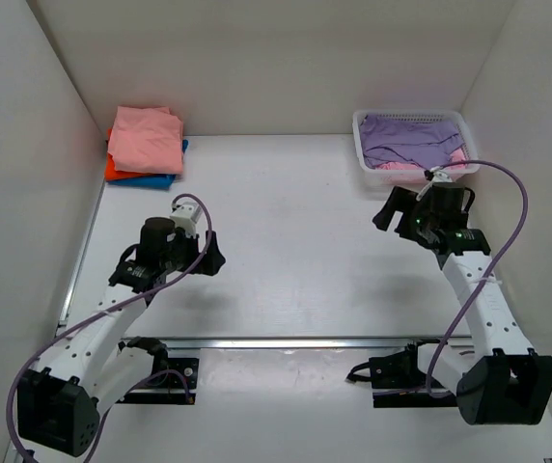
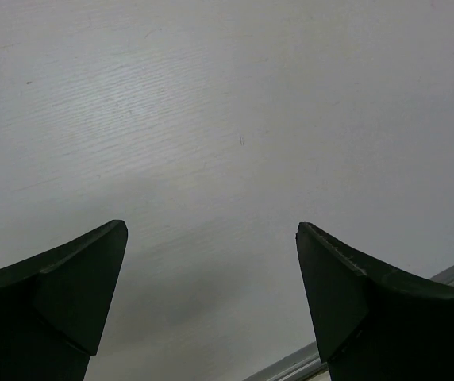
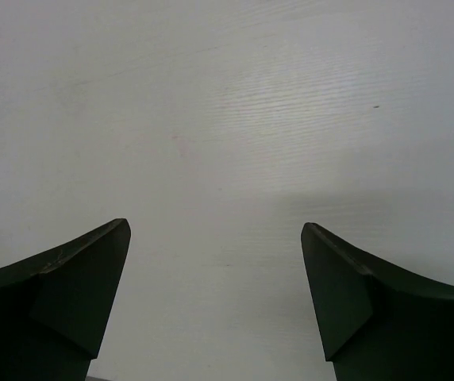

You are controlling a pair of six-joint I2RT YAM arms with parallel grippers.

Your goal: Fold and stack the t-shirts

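Observation:
At the back left of the table lies a stack of folded shirts: a salmon-pink shirt (image 1: 146,142) on top, with orange (image 1: 112,172) and blue (image 1: 160,180) cloth showing beneath it. A purple shirt (image 1: 406,142) and a pink one (image 1: 457,157) lie crumpled in the white basket (image 1: 361,154) at the back right. Over bare table, in front of the stack, my left gripper stands open and empty. My right gripper is also open, with only table between its fingers; in the top view it hovers in front of the basket.
The white table (image 1: 276,231) is clear between the arms. Walls close in the back and both sides. A metal rail (image 1: 295,342) runs along the front, with the arm bases beside it. Purple cables loop over both arms.

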